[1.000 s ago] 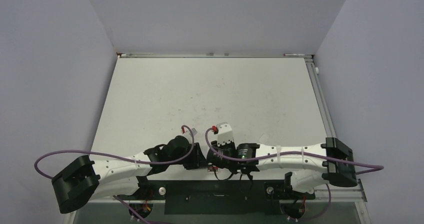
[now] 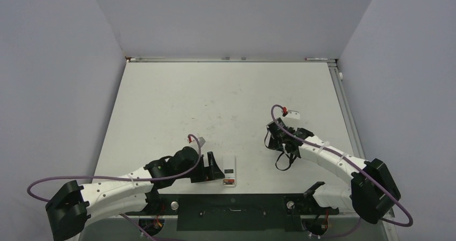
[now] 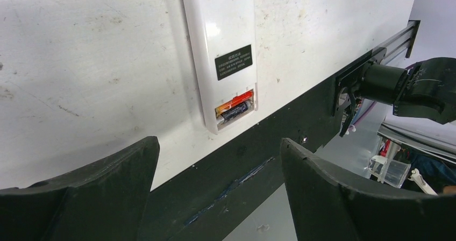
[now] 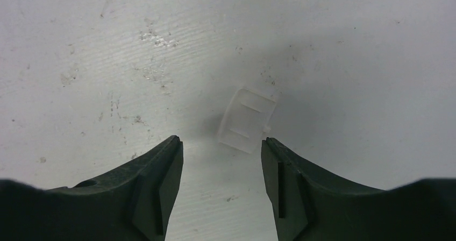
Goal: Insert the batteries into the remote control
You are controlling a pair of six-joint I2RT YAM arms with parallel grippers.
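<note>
The white remote control lies face down on the table near its front edge. At its near end the battery compartment is uncovered, with an orange battery and a dark battery lying side by side in it. Just left of the remote, my left gripper stands open and empty. A small white battery cover lies on the table farther right, its ribbed inside showing. Above and slightly behind it hovers my right gripper, open with nothing between its fingers.
Bare white table stretches behind both arms. A dark front edge runs close to the remote's near end, and grey walls stand at the sides.
My right arm has swung from above the remote to the right and back, uncovering the remote in the top view. The left gripper has shifted slightly and its fingers have spread.
</note>
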